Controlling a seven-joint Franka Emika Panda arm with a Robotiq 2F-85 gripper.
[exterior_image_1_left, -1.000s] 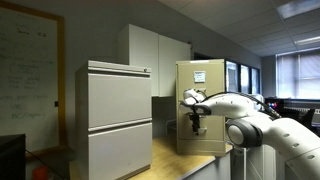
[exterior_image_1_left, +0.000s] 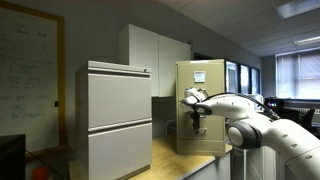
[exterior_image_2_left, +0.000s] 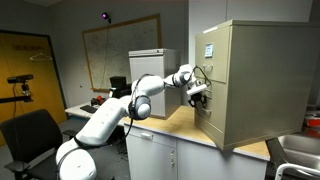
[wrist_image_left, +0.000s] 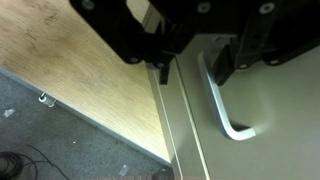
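A tall beige cabinet (exterior_image_1_left: 203, 77) with drawers stands on the wooden counter. My gripper (exterior_image_2_left: 199, 96) is at its drawer front, pointing downward. In the wrist view a silver bar handle (wrist_image_left: 216, 100) runs up from the drawer face (wrist_image_left: 245, 160) into the space between the dark fingers. The gripper is shut on this handle, whose upper end is hidden by the gripper. The drawer front looks flush with the cabinet in exterior view 2.
A white two-drawer cabinet (exterior_image_1_left: 119, 115) stands farther along the counter (exterior_image_2_left: 180, 124). Bare wood lies between the two cabinets. A sink (exterior_image_2_left: 298, 150) is beyond the beige cabinet, and the counter edge (wrist_image_left: 85, 112) borders open floor.
The arm appears in almost the same place as a second ago. The cabinets stay put.
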